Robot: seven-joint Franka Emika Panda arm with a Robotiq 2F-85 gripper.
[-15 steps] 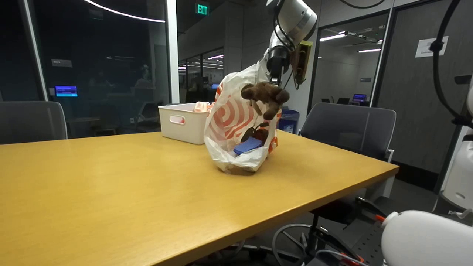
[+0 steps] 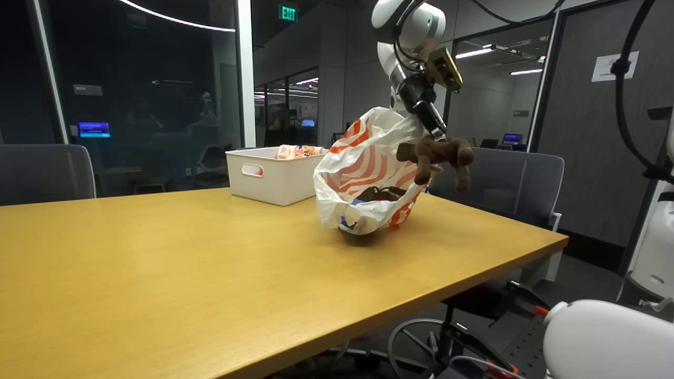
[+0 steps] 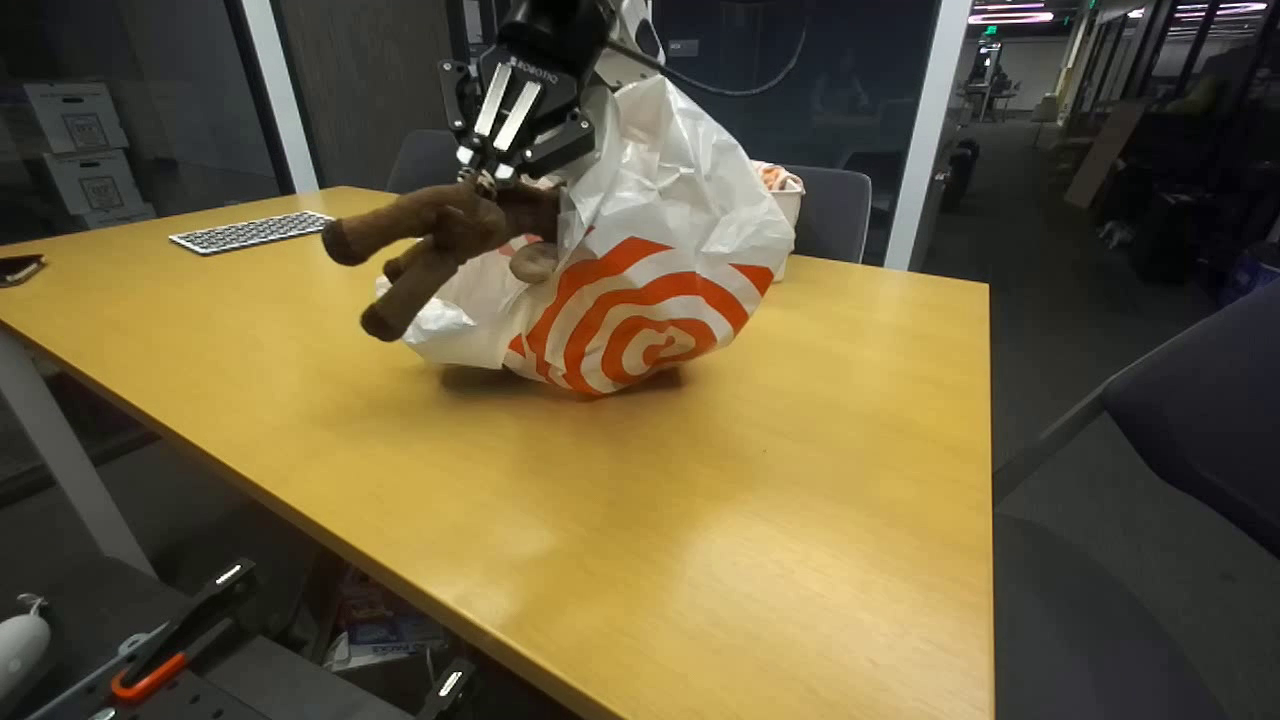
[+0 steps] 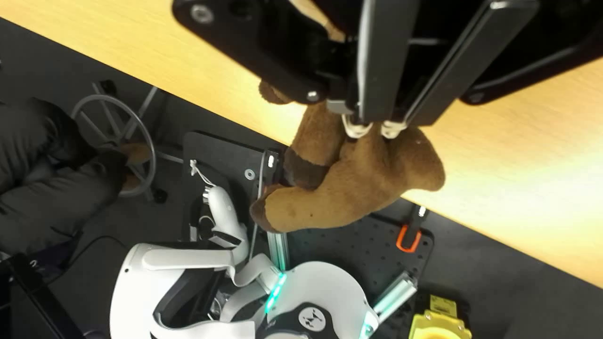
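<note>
A brown plush toy point(image 3: 438, 234) hangs from my gripper point(image 3: 486, 180), whose fingers are shut on its body. In the wrist view the toy point(image 4: 362, 175) droops below the fingertips, its darker-tipped legs spread. Behind and beside it a white plastic bag with red rings point(image 3: 654, 288) leans on the table, its open mouth facing exterior view 1. Inside the bag lie dark and blue items point(image 2: 379, 195), partly covered by its front edge. The toy is outside the mouth, by the bag's right side in exterior view 1; whether it touches the plastic I cannot tell.
A white bin point(image 2: 271, 180) with cloth in it stands behind the bag. A keyboard point(image 3: 252, 232) lies on the table point(image 2: 189, 271), whose left part is bare. The table edge runs beneath the toy in the wrist view. Chairs point(image 2: 505, 183) stand around.
My gripper and the toy have moved right and a little lower in exterior view 1, from before the bag's mouth to its side. The bag has shifted right and tilted, hiding more of its contents.
</note>
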